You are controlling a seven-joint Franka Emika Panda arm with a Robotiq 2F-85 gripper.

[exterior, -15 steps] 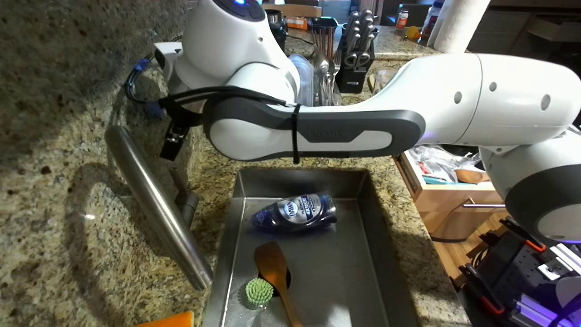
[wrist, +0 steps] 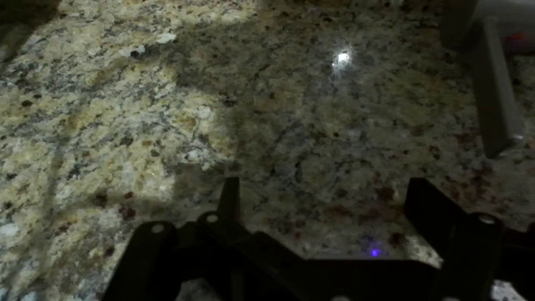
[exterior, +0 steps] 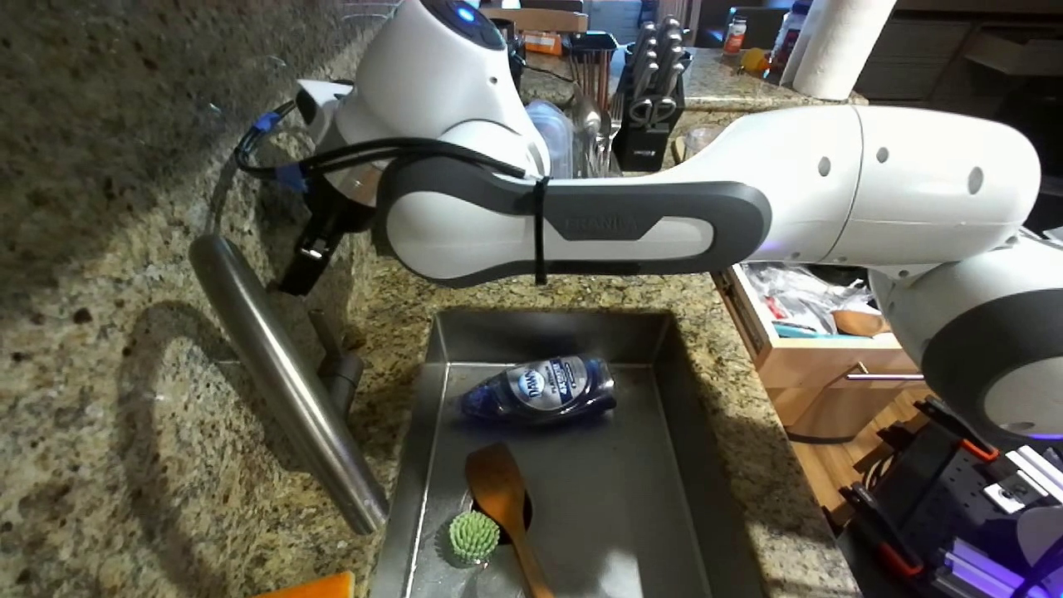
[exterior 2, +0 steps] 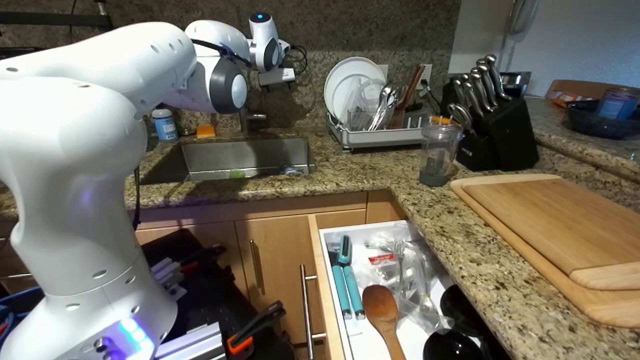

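Note:
My gripper stands open over the speckled granite, with nothing between its dark fingers. In exterior view 1 one dark finger (exterior: 306, 261) shows near the back wall, just right of the top of the faucet (exterior: 289, 384). A blue dish soap bottle (exterior: 543, 389) lies on its side in the sink (exterior: 623, 478). Below it are a wooden spatula (exterior: 495, 485) and a green scrub brush (exterior: 473, 536), both well away from the gripper. Exterior view 2 has the hand (exterior 2: 276, 77) raised in front of the backsplash, between sink and dish rack.
The dish rack (exterior 2: 384, 138) holds plates and cutlery; a knife block (exterior 2: 501, 135) and clear cup (exterior 2: 436, 156) stand to its right. An open drawer (exterior 2: 333, 243) holds utensils. A grey bar-like piece (wrist: 494, 90), not clearly identifiable, is at the wrist view's upper right.
The arm has shifted slightly: its elbow moved left in exterior view 1, and the hand tilted a little with its fingertip going left. The things in the sink have not moved.

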